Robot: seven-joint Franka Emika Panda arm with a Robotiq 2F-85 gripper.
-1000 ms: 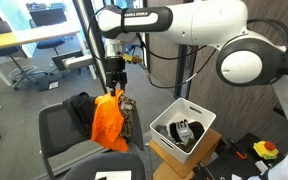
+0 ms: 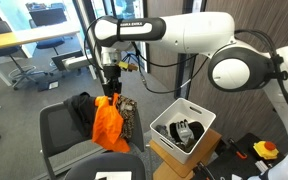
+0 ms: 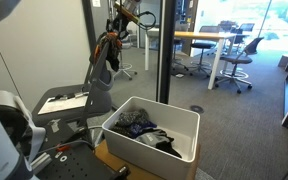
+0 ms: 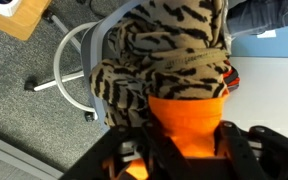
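An orange cloth [image 2: 108, 124] drapes over the backrest of a dark chair, between a black cloth [image 2: 82, 108] and a tiger-striped cloth [image 2: 132, 122]. At the orange cloth's top edge is my gripper [image 2: 112, 94], pointing down. In the wrist view, orange fabric [image 4: 188, 118] lies between the dark fingers, which stand some way apart. Whether they pinch it cannot be made out. The striped cloth [image 4: 174, 45] fills the space just beyond them. Exterior view 2 shows the gripper [image 3: 113, 38] small and partly merged with the cloths.
A white bin [image 2: 205, 118] holding dark and grey cloths [image 2: 181, 131] stands on a wooden table [image 2: 168, 166], right of the chair. A second chair [image 2: 106, 166] with a white sheet is in front. A dark post [image 3: 166, 50] rises behind the bin.
My gripper has come down to the top of the orange cloth over the last second. The cloth's upper edge looks slightly shifted. The bin and the other cloths look the same.
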